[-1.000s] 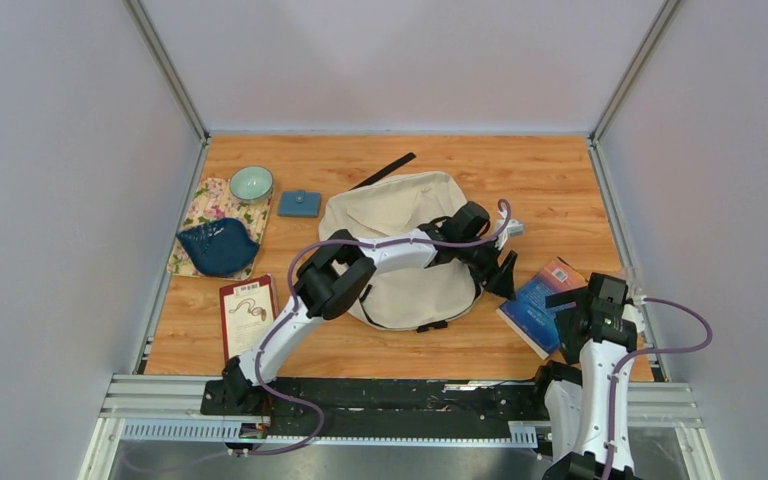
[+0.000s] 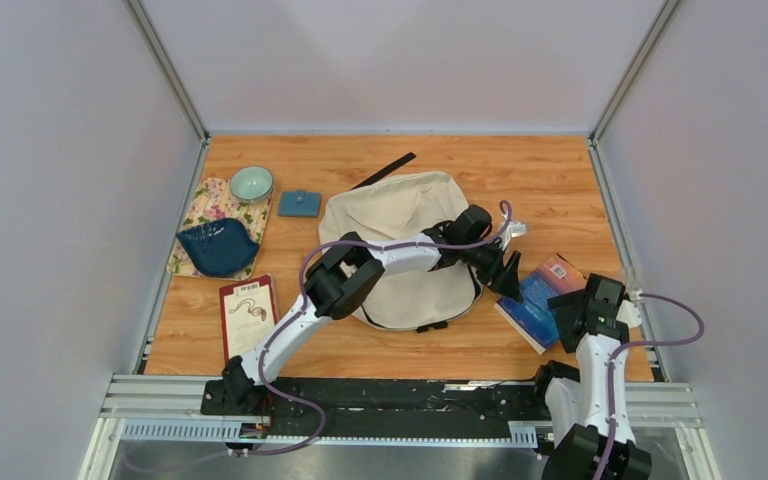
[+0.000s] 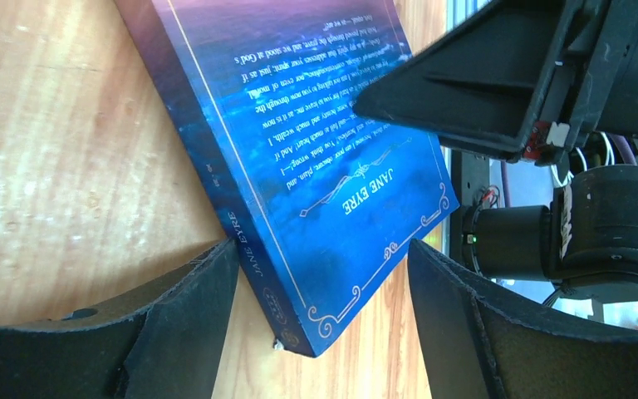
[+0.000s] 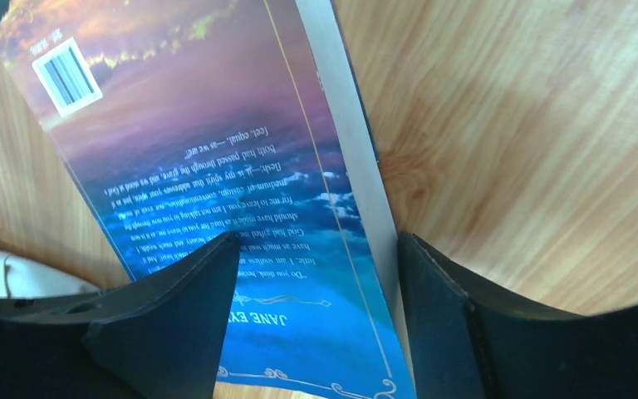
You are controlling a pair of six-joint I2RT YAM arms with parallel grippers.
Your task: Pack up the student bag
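Note:
The book Jane Eyre [image 2: 537, 306], blue and orange, is tilted up on the right of the table, its cover text seen in both wrist views. My left gripper stands open at the book's spine side, one finger by the spine and the other beyond the lower edge. Over the book's right side is my right gripper, part open, one finger above the cover and the other beside the page edge. The cream bag [image 2: 405, 290] lies mid-table under my left arm.
A floral cloth [image 2: 206, 208] at the left bears a green bowl [image 2: 251, 184] and a dark blue pouch [image 2: 218, 247]. Nearby are a blue wallet [image 2: 299, 203] and a red-edged notebook [image 2: 249, 315]. The back right of the table is clear.
The left gripper has come slightly closer to the book. My right gripper has shifted over the book's right side, and the book has moved slightly left.

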